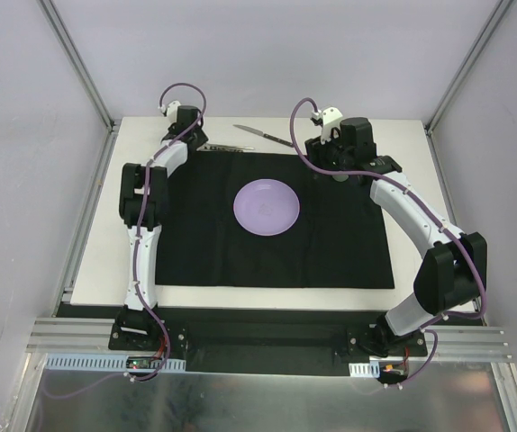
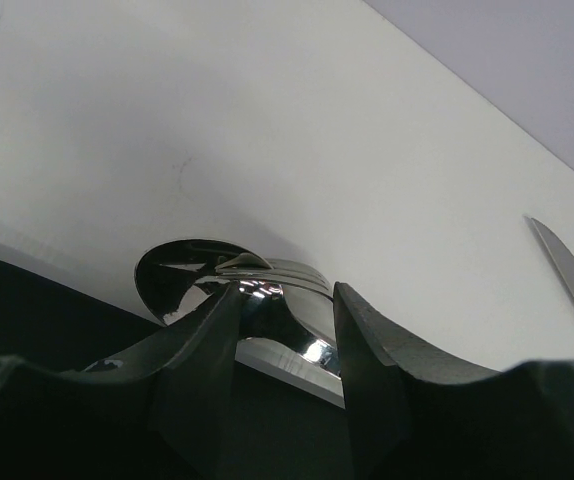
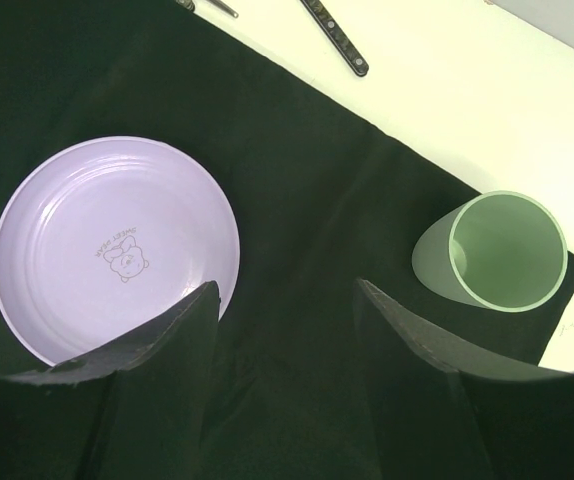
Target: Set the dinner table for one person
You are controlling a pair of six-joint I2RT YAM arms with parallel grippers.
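A purple plate (image 1: pixel 267 207) lies on the black mat (image 1: pixel 267 261). A knife (image 1: pixel 254 131) lies on the white surface behind it. A spoon (image 2: pixel 177 280) and a fork (image 2: pixel 277 272) lie overlapping at the mat's back edge, directly under my left gripper, whose fingers are apart above them. My right gripper hangs open over the mat between the plate and a green cup (image 3: pixel 507 250), with nothing between its fingers. The cup is mostly hidden by the right arm in the top view.
The front and left of the mat are clear. Grey walls and rails (image 1: pixel 470 54) border the white table (image 1: pixel 105 270).
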